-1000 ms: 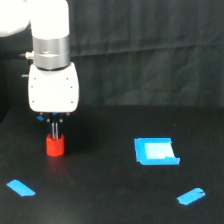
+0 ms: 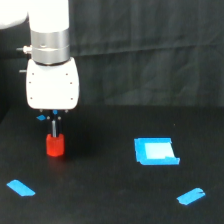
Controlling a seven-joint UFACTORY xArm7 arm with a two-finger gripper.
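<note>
A small red block stands on the black table at the left of the camera view. Directly above it hangs my gripper, pointing straight down from the white hand. Its thin dark fingers reach down to the block's top. The picture is too small to show whether they grip the block or only stand at it.
To the right lies a white patch framed by blue tape. Single blue tape strips mark the front left and front right. Between block and patch the table is bare.
My hand has shifted slightly to the left, and the fingers appear nearer each other than before. The red block is in nearly the same place.
</note>
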